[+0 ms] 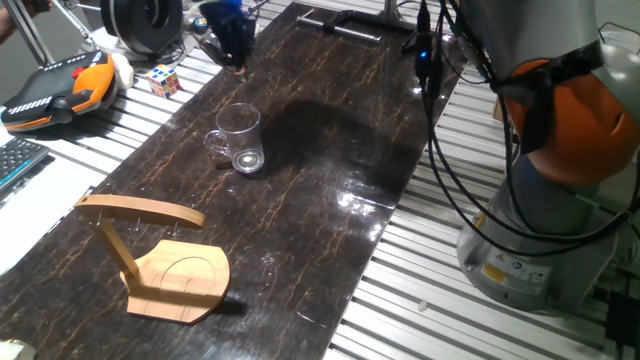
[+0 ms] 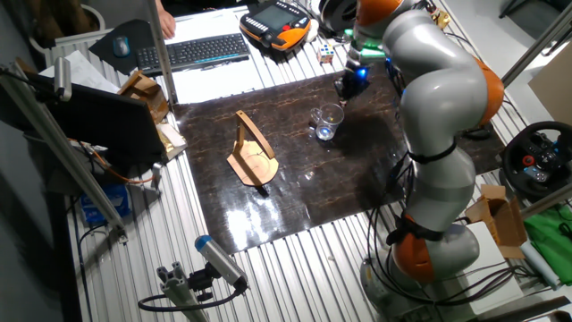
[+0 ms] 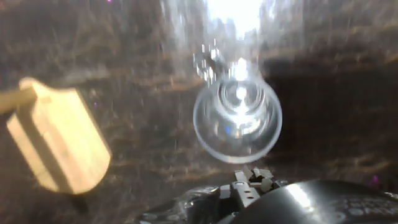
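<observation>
A clear glass mug (image 1: 240, 138) stands upright on the dark marbled table, its handle toward the wooden stand in exterior view 2. My gripper (image 1: 240, 72) hangs above and beyond the mug, apart from it. In the wrist view the mug (image 3: 237, 118) is seen from above, and the gripper's fingertips (image 3: 247, 191) show at the bottom edge, just below its rim. Nothing is visibly held; the gap between the fingers cannot be made out. A light wooden stand (image 1: 178, 282) with a curved upper arm occupies the table's near end.
An orange-black teach pendant (image 2: 275, 25), a keyboard (image 2: 192, 55) and a puzzle cube (image 1: 163, 81) lie beyond the table's edge. A black clamp (image 1: 365, 25) sits at the far end. Bare table lies between mug and stand.
</observation>
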